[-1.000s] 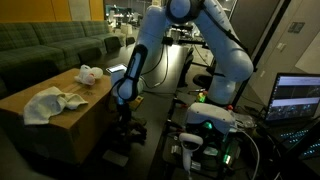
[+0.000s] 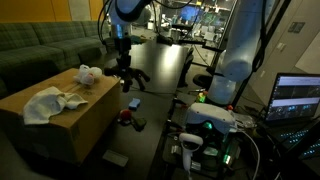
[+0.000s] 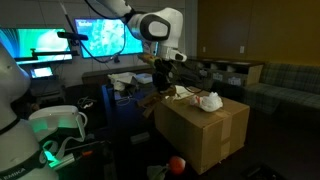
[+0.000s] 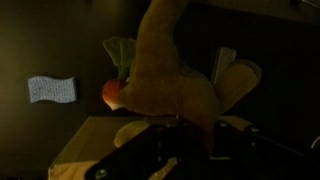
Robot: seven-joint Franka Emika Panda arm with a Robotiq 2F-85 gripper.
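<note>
A soft tan-brown item [image 4: 165, 75] with several limp lobes, perhaps a plush toy, fills the middle of the wrist view. My gripper [image 2: 131, 78] is shut on it and holds it clear of the dark floor, beside the cardboard box [image 3: 190, 135]. In exterior view 2 the brown item [image 3: 150, 103] dangles below the gripper. Its gripped part and the fingertips are mostly dark and hidden in the wrist view.
On the floor lie a red toy vegetable [image 4: 113, 93] with a green part [image 4: 120, 50] and a blue sponge-like block [image 4: 52, 90]. A white cloth [image 2: 48, 103] and a white crumpled bag [image 2: 88, 75] rest on the box top.
My gripper has risen from low by the floor to about the height of the box top. The red toy and blue block now show more clearly beneath it.
</note>
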